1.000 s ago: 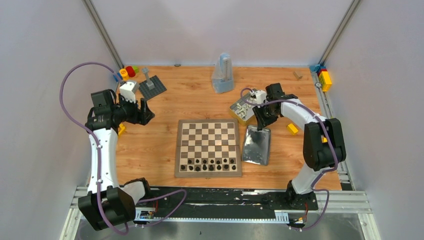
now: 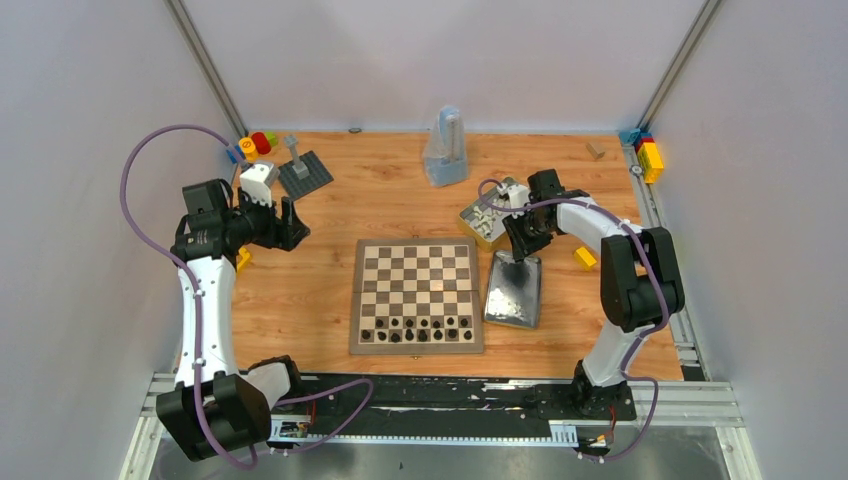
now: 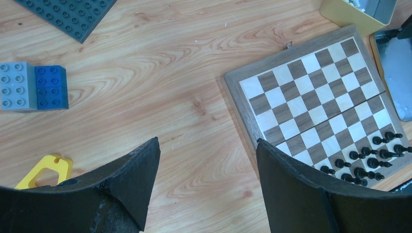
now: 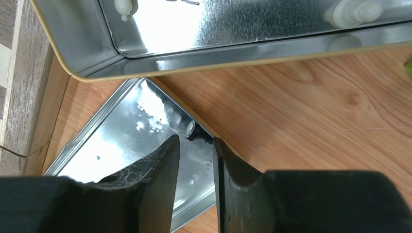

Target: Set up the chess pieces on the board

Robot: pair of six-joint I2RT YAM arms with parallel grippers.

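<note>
A dark chess piece lies on its side against the wall of the shallow metal tray. My right gripper is over this tray, part open, its tips on either side of the piece's near end; I see no grip on it. Dark pieces stand in two rows on the near side of the chessboard, and its other squares are empty. Pale pieces lie in the other tray. Left of the board, my left gripper stands open and empty.
A clear plastic bag stands at the back. Yellow blocks lie right of the trays, and blue bricks sit left of the board. Bare wood separates the left gripper from the board.
Over the last second my right arm has shifted slightly left. The shallow tray's near edge now shows a yellowish rim and looks slightly shifted or tilted. The left arm stays still.
</note>
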